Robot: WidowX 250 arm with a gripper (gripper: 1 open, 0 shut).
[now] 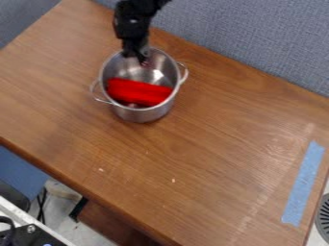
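Observation:
A steel pot point(154, 110) with two side handles stands on the wooden table point(193, 168) in the upper middle of the view. A red elongated object point(138, 92) lies inside it, slanted across the lower part. My black gripper point(139, 56) comes down from the top edge to the pot's back rim, shut; whether anything thin is between its fingers is too dark and small to tell.
A grey padded surface borders the table at the back and right. A blue tape strip point(303, 183) lies on the table's right side. The table's middle and left are clear. Cables show beyond the lower-left edge.

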